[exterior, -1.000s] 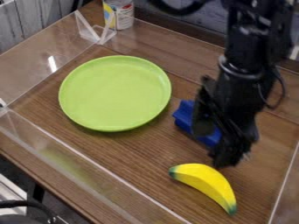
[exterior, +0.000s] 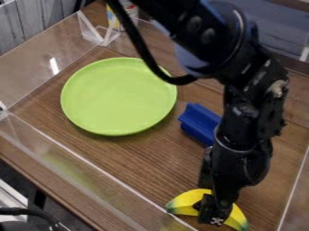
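My gripper (exterior: 211, 204) reaches down at the lower right, its black fingertips over the middle of a yellow banana (exterior: 183, 202) lying on the wooden table near the front. The banana shows on both sides of the fingers; whether they are closed on it is hard to tell.
A green plate (exterior: 118, 96) lies at the left. A blue block (exterior: 198, 122) sits just behind my gripper, partly hidden by it. A can stands at the back left. Clear walls edge the wooden table (exterior: 85, 158), whose left front area is clear.
My gripper has moved down and toward the front, from above the blue block onto the banana. The banana's visible left end sits slightly further left and lower.
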